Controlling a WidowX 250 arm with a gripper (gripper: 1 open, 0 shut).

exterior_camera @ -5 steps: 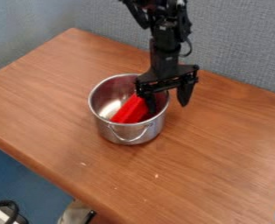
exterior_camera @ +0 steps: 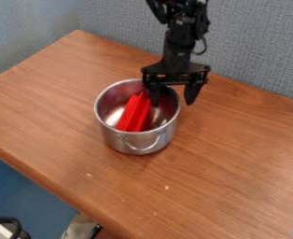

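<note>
A steel pot (exterior_camera: 121,138) with a wire handle stands on the wooden table. Inside it a long red object (exterior_camera: 132,113) leans along the left half. The black gripper (exterior_camera: 175,91) is over the pot's back right rim, its two fingers spread apart, one over the pot's interior and the other beyond the rim to the right. I see nothing held between them.
The wooden table (exterior_camera: 236,177) is clear to the left, right and front of the pot. A grey padded wall (exterior_camera: 261,47) runs behind it. Dark cable and metal parts sit off the table at the bottom left.
The gripper has shifted slightly up and left from where it was a second ago. The pot looks almost unchanged, but the red object has turned and shifted slightly left.
</note>
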